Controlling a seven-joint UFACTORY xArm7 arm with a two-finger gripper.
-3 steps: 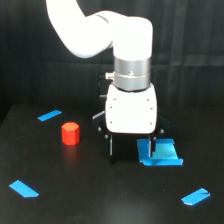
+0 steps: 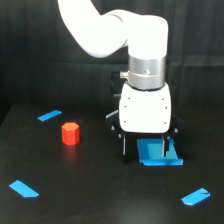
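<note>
Spread on the dark table at right is a bright blue, square-looking patch (image 2: 150,160); whether it is flat or has height is hard to tell. The white gripper (image 2: 145,152) hangs over its left part, with its two thin dark fingers wide apart and nothing visible between them. One finger is left of the patch and the other appears in front of it. Far to the left stands a small red block (image 2: 70,134), apart from the gripper.
Blue strips lie on the table: one at back left (image 2: 50,115), one at front left (image 2: 24,189) and one at front right (image 2: 195,197). The table's front middle is clear. A dark curtain hangs behind.
The arm and gripper have shifted to the right, so the gripper now covers more of the blue patch. The red block and blue strips have stayed in place.
</note>
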